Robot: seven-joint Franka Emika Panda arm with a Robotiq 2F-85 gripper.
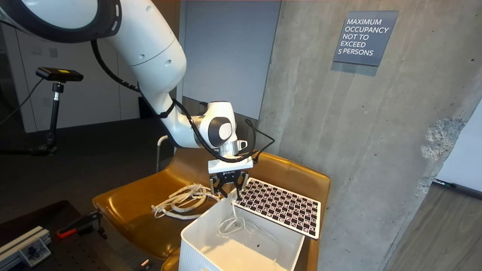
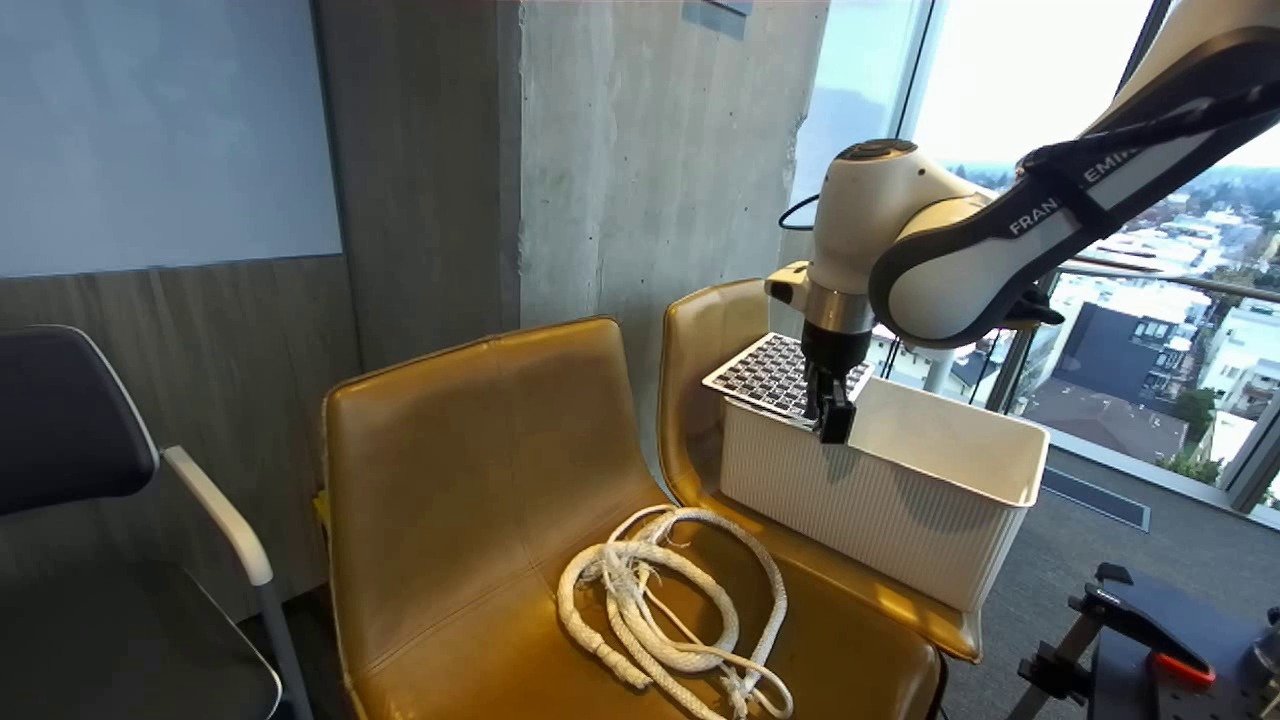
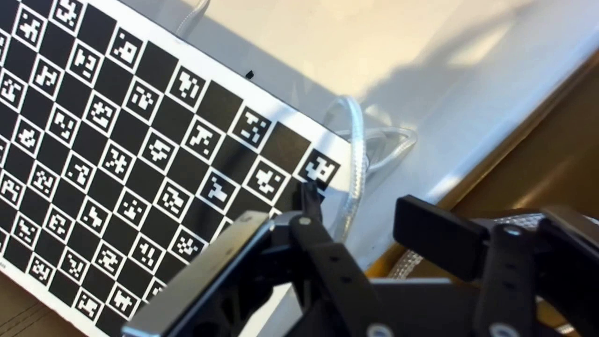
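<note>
A white cable [image 1: 232, 222] lies looped in the white bin [image 1: 192, 246] and rises over its rim. In the wrist view the cable [image 3: 356, 163] stands as an upright arc, beside a corner of the checkered marker board [image 3: 191, 140]. My gripper [image 1: 232, 195] points down at the bin's rim near that corner. Its fingers are apart, with the cable passing through the gap between them as the wrist view sees it; contact with either finger does not show. One fingertip [image 3: 310, 199] overlaps the board's corner in that view, the other fingertip [image 3: 429, 230] the outer side of the rim.
Across one end of the bin rests the marker board [image 1: 280, 207]. Coiled white rope [image 2: 654, 600] lies on the tan chair [image 2: 480, 480] beside the bin. A concrete wall [image 1: 361, 135] stands behind. The bin's other end is uncovered.
</note>
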